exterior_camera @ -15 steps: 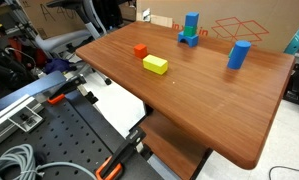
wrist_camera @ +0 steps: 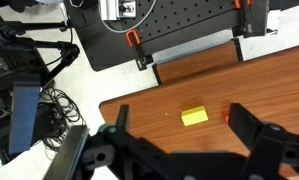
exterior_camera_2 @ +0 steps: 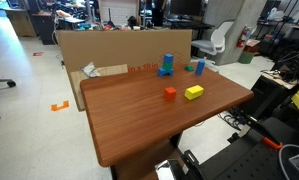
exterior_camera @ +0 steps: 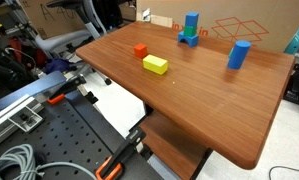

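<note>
A yellow block (exterior_camera: pixel 155 65) and a smaller red block (exterior_camera: pixel 140 49) lie close together on the brown table (exterior_camera: pixel 204 95). Behind them stands a stack (exterior_camera: pixel 190 30) of blue and green pieces, with a blue cylinder (exterior_camera: pixel 239 54) upright and separate from it. From above, the wrist view shows the yellow block (wrist_camera: pixel 194 116) and part of the red block (wrist_camera: pixel 227 117) past my gripper. Its dark fingers are spread wide with nothing held between them; it is high over the table's near edge.
A tall board (exterior_camera_2: pixel 114 50) rises behind the table. The black rail-edged base (wrist_camera: pixel 189 25) lies along the near side, with a cable on it. Much of the tabletop (exterior_camera_2: pixel 119 115) is bare.
</note>
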